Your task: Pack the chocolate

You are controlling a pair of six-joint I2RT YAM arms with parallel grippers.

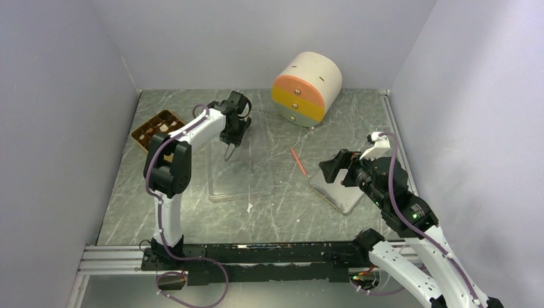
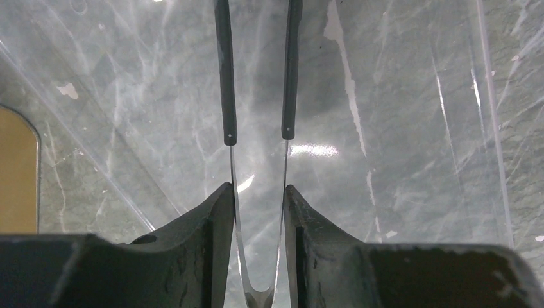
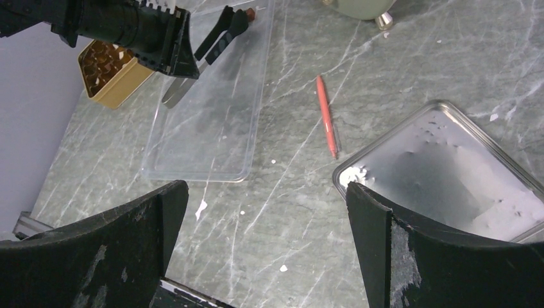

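My left gripper is shut on metal tongs (image 2: 290, 77) with black tips, held over a clear plastic tray (image 2: 398, 167). In the right wrist view the tong tips are near a small brown piece (image 3: 251, 14), likely a chocolate, at the tray's far end; I cannot tell if they touch. A tan box (image 3: 119, 85) with brown pieces in compartments stands left of the tray. My right gripper is open and empty above the table's right part.
A drum-shaped drawer box (image 1: 306, 86) stands at the back. A red stick (image 3: 326, 115) lies between the clear tray and a metal tray (image 3: 436, 167). The front middle of the table is clear.
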